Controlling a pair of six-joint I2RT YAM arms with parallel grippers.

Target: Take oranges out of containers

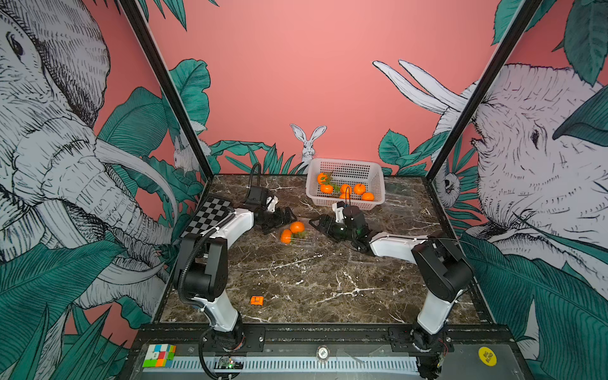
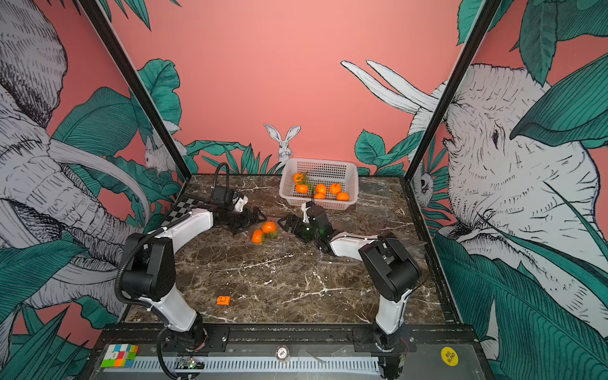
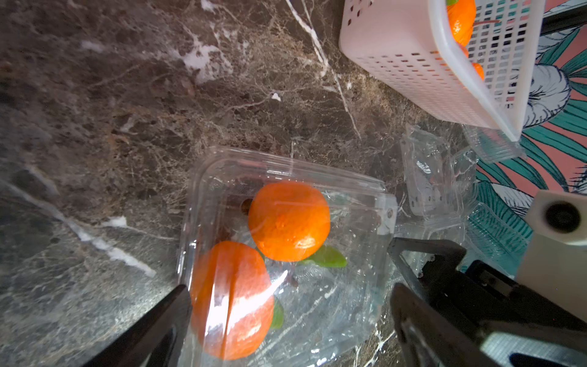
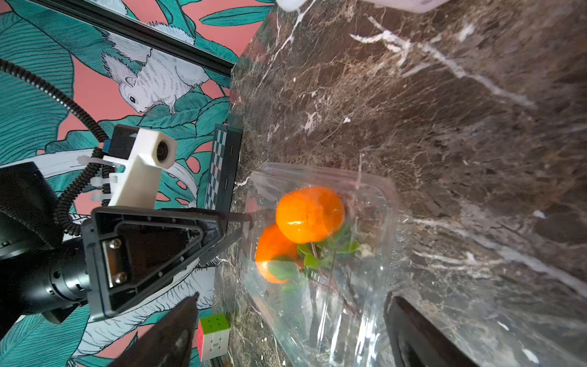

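A clear plastic container [image 3: 351, 293] lies on the marble table between my two grippers, with its lid apparently over two oranges. One orange [image 3: 289, 221] sits near its far edge, the other orange [image 3: 235, 305] at the left; green leaves [image 4: 315, 260] are beside them. My left gripper [image 1: 292, 216] is at the container's left end, fingers apart, with one fingertip close to its edge in the right wrist view. My right gripper [image 1: 314, 223] is at the right end, fingers also apart, a fingertip near the container's corner in the left wrist view. Contact cannot be told.
A pale perforated basket [image 1: 313, 198] with several oranges stands at the back. Empty clear containers [image 3: 434, 177] lie to the right. A checkered board [image 1: 209, 215] is at the left, and a small orange object [image 1: 256, 300] at the front. The front middle is clear.
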